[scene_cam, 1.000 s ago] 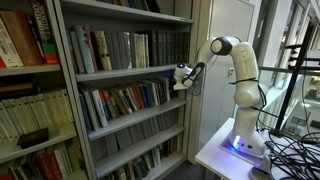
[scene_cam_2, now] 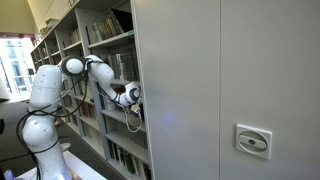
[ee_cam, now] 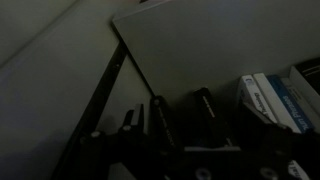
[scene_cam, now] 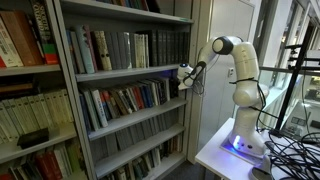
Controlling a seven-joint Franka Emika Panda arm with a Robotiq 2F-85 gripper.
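My gripper is open, its two dark fingers apart with two dark book spines visible between them. Dim light in the wrist view shows a plain grey shelf surface beyond the fingertips. A white-spined book [ee_cam: 256, 96] and a blue-spined book [ee_cam: 293, 101] stand to the right of the fingers, apart from them. From outside, the gripper [scene_cam: 178, 88] is at the right end of a middle shelf, by a row of dark books [scene_cam: 154, 94]. The second exterior view puts the gripper [scene_cam_2: 134, 107] against the shelving too, with its fingertips hard to make out.
Full bookshelves [scene_cam: 125, 75] fill the left and middle. The bookcase's upright side panel [scene_cam: 196, 110] stands close to the gripper. A white table [scene_cam: 222, 154] lies by the arm's base, and cables [scene_cam: 292, 153] hang at the right.
The wrist has shifted slightly to the right at the shelf's end and turned a little. The books on the shelves look unmoved.
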